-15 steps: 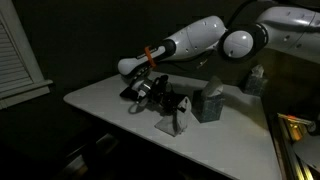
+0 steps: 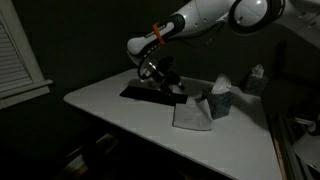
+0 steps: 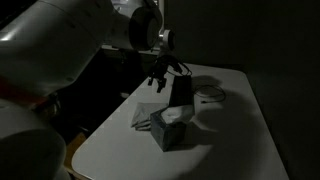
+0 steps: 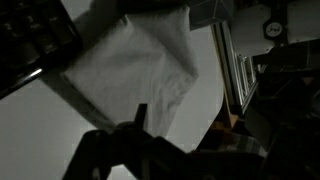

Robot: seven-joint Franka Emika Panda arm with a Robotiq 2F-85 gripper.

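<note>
A light grey cloth (image 2: 193,116) lies mostly flat on the white table between the dark keyboard-like slab (image 2: 150,95) and the tissue box (image 2: 220,106). In the wrist view the cloth (image 4: 135,75) fills the middle, with some creases. My gripper (image 2: 160,78) is above the table over the dark slab, clear of the cloth. In the wrist view the dark gripper shows its fingers apart at the bottom, nothing between them. Exterior view 2 has the cloth (image 3: 146,115) beside the box (image 3: 168,133).
A white tissue (image 3: 177,113) sticks out of the box. A thin cable (image 3: 208,94) lies on the table past the dark slab. A second tissue box (image 2: 256,80) stands at the back right.
One second ago the cloth was bunched up at my gripper. Now it lies spread on the table, and the gripper has risen away from it.
</note>
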